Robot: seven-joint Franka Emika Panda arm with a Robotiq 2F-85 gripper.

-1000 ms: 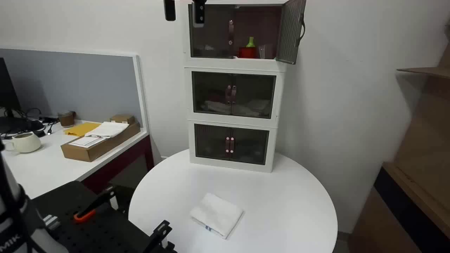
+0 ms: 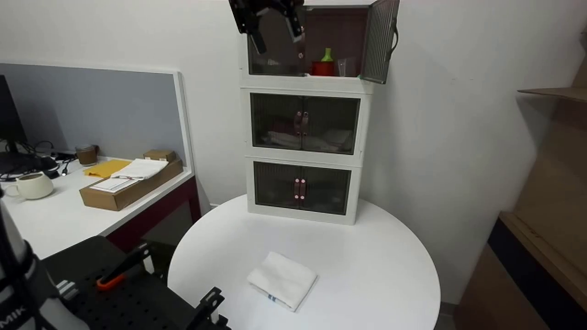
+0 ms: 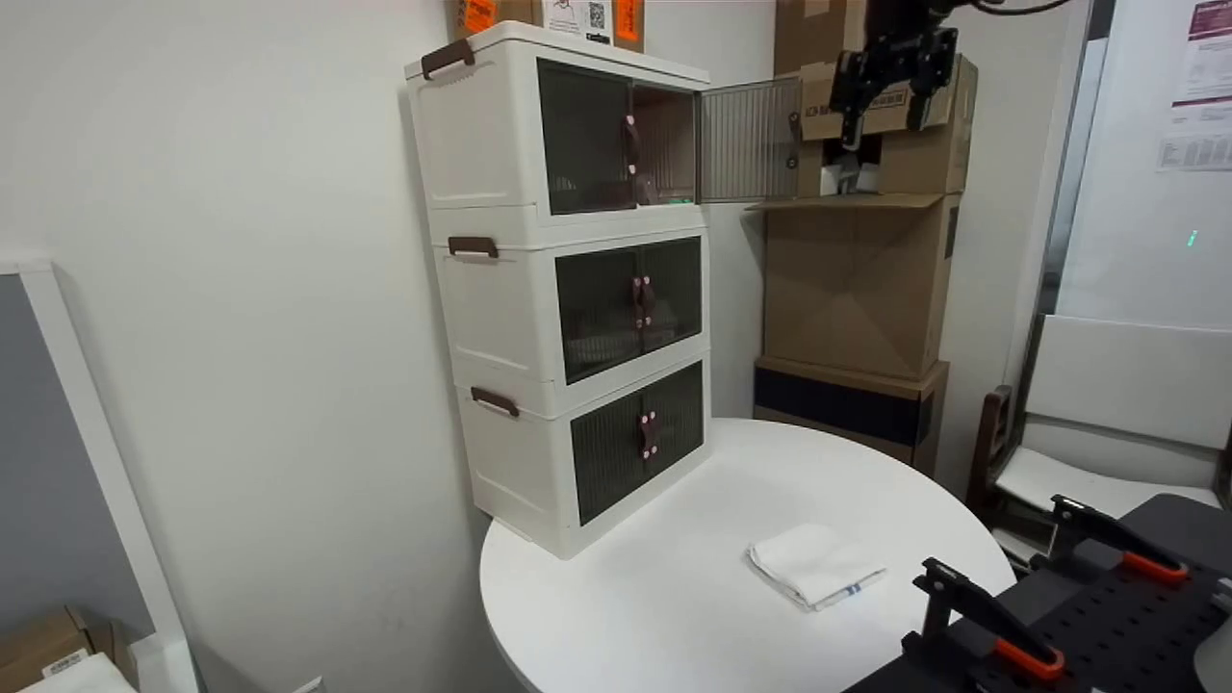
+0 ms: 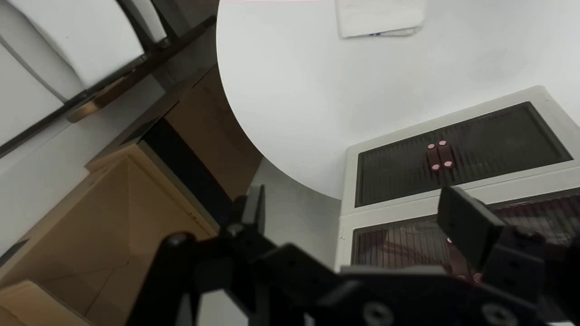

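Observation:
High in front of the cabinet, my gripper (image 2: 279, 45) stands open with nothing between its fingers. It also hangs at the top right of exterior view 2, well above the table. A white cabinet (image 2: 302, 157) of three stacked units stands at the back of the round table. The top unit's right door (image 2: 379, 41) is swung open, while its left door and the lower two units' doors are closed. Inside the top unit sit a red container (image 2: 323, 68), a green item (image 2: 327, 55) and a clear cup (image 2: 346, 67). A folded white towel (image 2: 283, 279) lies on the table.
The round table (image 2: 379, 258) is otherwise bare. To the left is a desk (image 2: 33, 220) with mugs, a box and papers. Cardboard boxes (image 3: 860, 277) are stacked right of the cabinet, and black clamps (image 3: 999, 624) edge the arm's base.
My gripper has come lower and to the right in exterior view 1, and has turned and tilted. The cabinet doors and the towel have not moved.

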